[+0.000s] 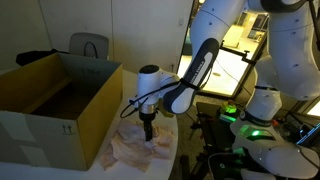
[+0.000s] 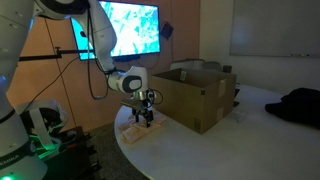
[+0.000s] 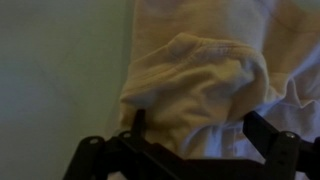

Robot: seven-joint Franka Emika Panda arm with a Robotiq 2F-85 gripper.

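A pale pinkish cloth (image 1: 138,150) lies spread and wrinkled on the white table, and in the other exterior view the cloth (image 2: 134,132) sits near the table's left edge. In the wrist view a raised fold of the cloth (image 3: 200,75) fills the middle, rising between my two fingers. My gripper is open, one fingertip on either side of that fold. From outside, the gripper (image 1: 149,137) points straight down, low over the cloth; whether its tips touch the fabric I cannot tell.
A big open cardboard box (image 1: 65,110) stands on the table beside the cloth, to its left in the first exterior view. A grey chair (image 1: 90,45) is behind the table. In the second exterior view, bare white table (image 2: 250,150) stretches away to the right.
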